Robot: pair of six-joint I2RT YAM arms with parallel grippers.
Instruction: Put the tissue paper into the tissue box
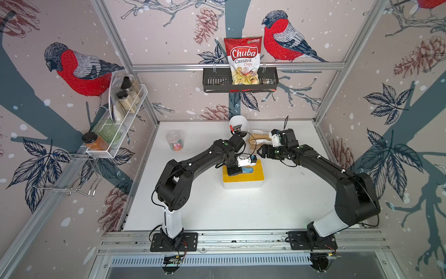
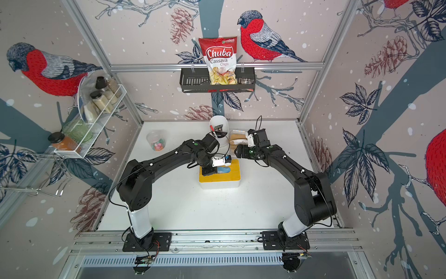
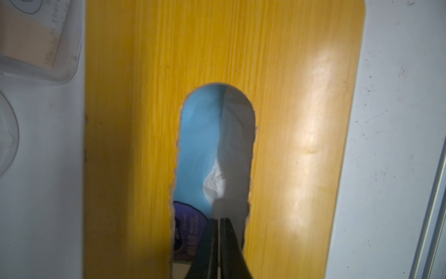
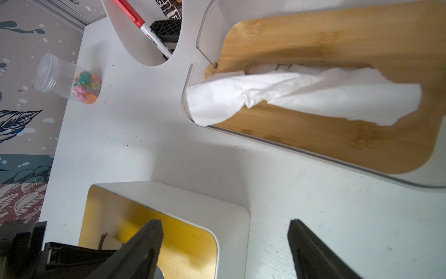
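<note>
The tissue box [image 1: 243, 182] is white with a yellow top [image 3: 130, 139]; its oval opening shows blue packaging [image 3: 197, 139] and a little white inside. My left gripper is poised at the opening, its dark fingertips close together; whether anything is between them is unclear. Crumpled white tissue paper [image 4: 302, 93] lies in a clear tray with a wooden base [image 4: 325, 144] behind the box. My right gripper stands open over the table between box and tray, with nothing between its fingers.
A white holder with a red marker [image 4: 139, 37] stands at the back, a jar of candy [image 1: 175, 141] at the back left. A wire shelf [image 1: 116, 134] hangs on the left wall, a black shelf with chips [image 1: 240, 86] on the back. The front table is clear.
</note>
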